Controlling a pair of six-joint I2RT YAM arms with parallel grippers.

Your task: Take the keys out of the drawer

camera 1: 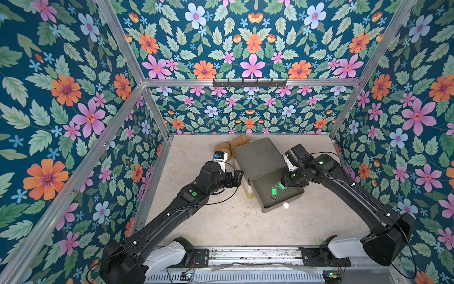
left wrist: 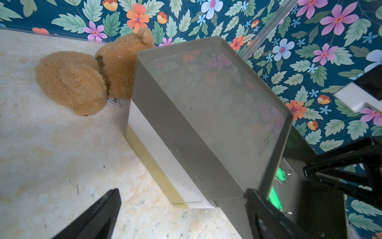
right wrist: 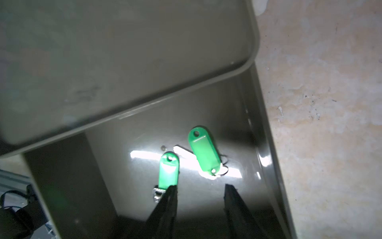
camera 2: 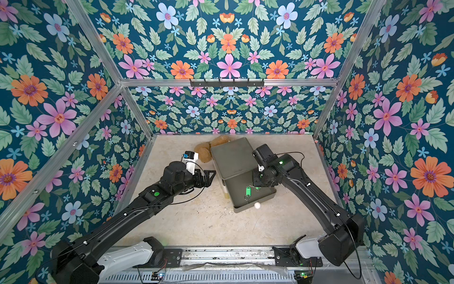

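Observation:
Two keys with green tags lie apart on the floor of the pulled-out grey drawer [camera 1: 262, 187]. In the right wrist view, one green-tagged key [right wrist: 205, 153] is near the middle of the drawer floor and the other green-tagged key [right wrist: 168, 171] is left of it. My right gripper is over the drawer, its fingers apart and empty. From the top left, it stands at the right of the keys. The left gripper is open beside the drawer unit's left side, with nothing between its fingers; its right finger overlaps the unit in view.
The drawer unit's top [left wrist: 214, 107] overhangs the back of the drawer. Brown plush toys [left wrist: 71, 79] sit against the unit's far left side. A small white ball-like spot [camera 1: 285, 205] shows by the drawer's front corner. The table in front is clear.

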